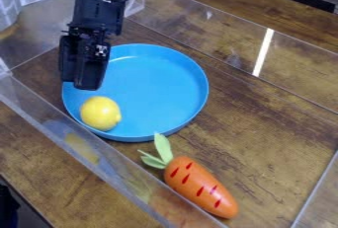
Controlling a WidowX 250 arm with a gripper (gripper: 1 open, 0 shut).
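Observation:
My black gripper (85, 72) hangs at the upper left, over the left rim of the blue plate (158, 89), its fingers open. A yellow round object (101, 113) lies on the plate below it, toward the front left, with nothing gripping it. An orange toy carrot (200, 186) with a pale green top lies in front of the plate at the lower right.
Clear plastic walls run along the back and the front left of the wooden surface. The right side of the surface is otherwise free.

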